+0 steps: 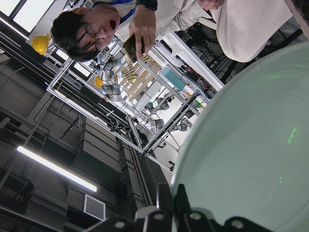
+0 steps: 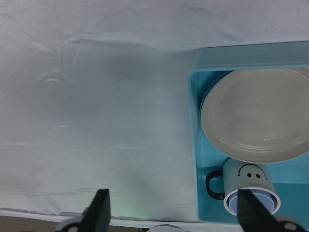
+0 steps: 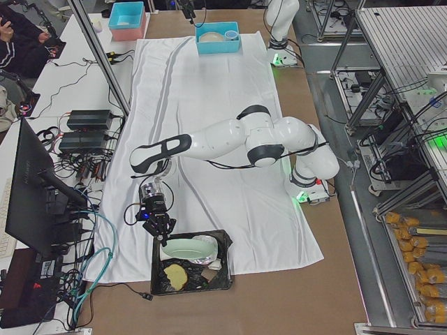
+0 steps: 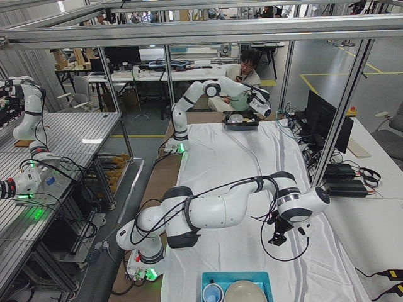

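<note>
My left gripper (image 3: 165, 237) is shut on the edge of a pale green plate (image 3: 188, 248), raised at a tilt over a black tray (image 3: 192, 286) holding a yellow sponge-like piece (image 3: 176, 277) and foil; the plate fills the right of the left wrist view (image 1: 246, 145). My right gripper (image 4: 278, 238) hangs open and empty above the white cloth, beside a blue bin (image 2: 203, 193) holding a beige plate (image 2: 256, 113) and a smiley mug (image 2: 246, 179).
The white cloth (image 3: 237, 209) between tray and bin is mostly clear. A monitor (image 3: 28, 195) and cables crowd one side. A person (image 4: 239, 82) sits behind the tray.
</note>
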